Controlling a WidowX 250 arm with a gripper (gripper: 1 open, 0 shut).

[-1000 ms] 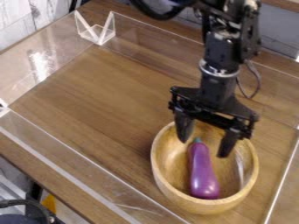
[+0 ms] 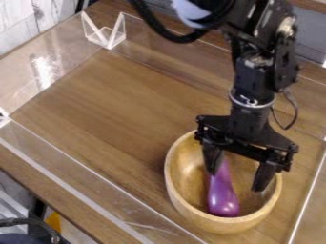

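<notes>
A wooden bowl (image 2: 184,190) sits at the lower right of the table, holding a purple eggplant-like object (image 2: 222,196). My black gripper (image 2: 239,163) is over the bowl, open, its fingers spread and reaching down at the left and right inside the rim, above and around the upper end of the purple object.
The wooden table (image 2: 102,114) is clear to the left of the bowl. A clear V-shaped stand (image 2: 105,30) stands at the top left. Clear edging runs along the table's left side.
Compared with a second ago, my gripper has come lower and nearer into the bowl, covering more of its back part. The bowl and purple object look unmoved.
</notes>
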